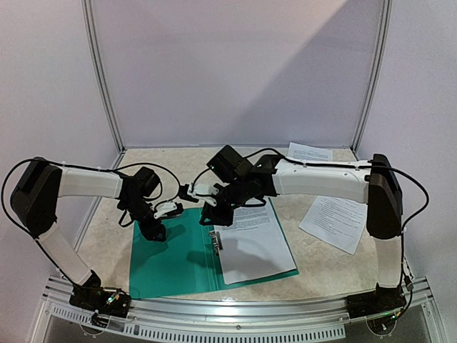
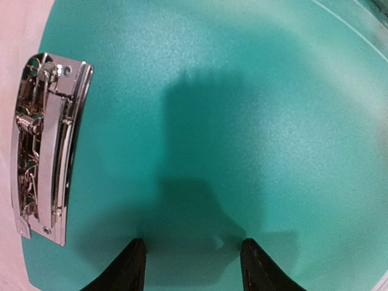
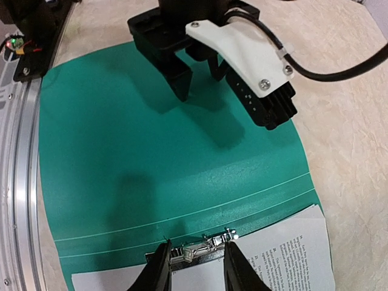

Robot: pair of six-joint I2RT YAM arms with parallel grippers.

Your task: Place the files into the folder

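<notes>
The green folder (image 1: 168, 264) lies spread open on the table. A white printed sheet (image 1: 253, 246) rests on its right half, beside the metal clip (image 1: 216, 243) near the spine; whether the clip grips it, I cannot tell. Over the left half hangs my left gripper, its fingers apart with only bare green between them. Another metal clip (image 2: 51, 145) shows at the folder's edge in the left wrist view. My right gripper is open above the spine, and the spine clip (image 3: 194, 250) appears between its fingers, lower down. Nothing is held by either gripper.
Two printed papers lie right of the folder: one (image 1: 335, 221) on the bare table, one (image 1: 310, 152) farther back, partly behind the right arm. The left gripper's body (image 3: 242, 73) hangs close to the right one. Free tabletop shows behind the folder.
</notes>
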